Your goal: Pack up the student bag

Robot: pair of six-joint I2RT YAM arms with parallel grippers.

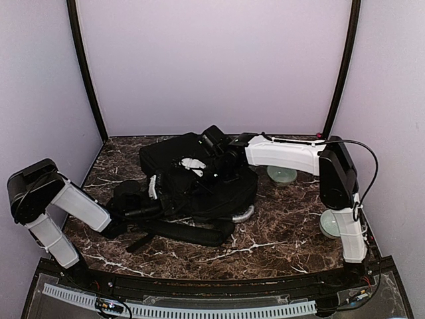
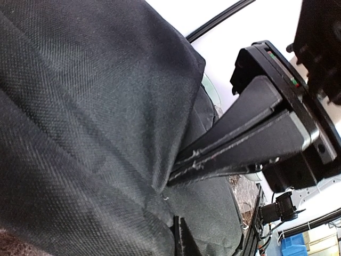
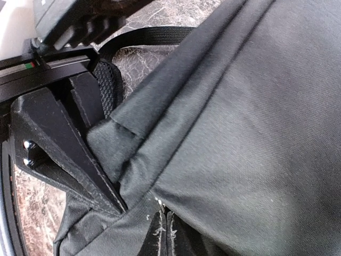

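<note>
The black bag [image 1: 159,156] lies on the marbled table, its cloth filling much of both wrist views. At its front left, my left gripper [image 1: 174,205] is shut on a fold of the bag's cloth; in the right wrist view its fingers [image 3: 88,165] press against the fabric beside a seam. My right gripper is shut, its tips against the bag by a seam. A small shiny bit lies right at those tips, too small to name. From the left wrist view, the right fingers [image 2: 250,144] reach down to a cloth edge. The bag's inside is hidden.
A black strap [image 1: 189,232] lies along the bag's front side. Near the bag's right side sits a pale green bowl [image 1: 282,175], and another pale bowl [image 1: 329,224] stands by the right arm's base. The table at front right is clear but for that bowl.
</note>
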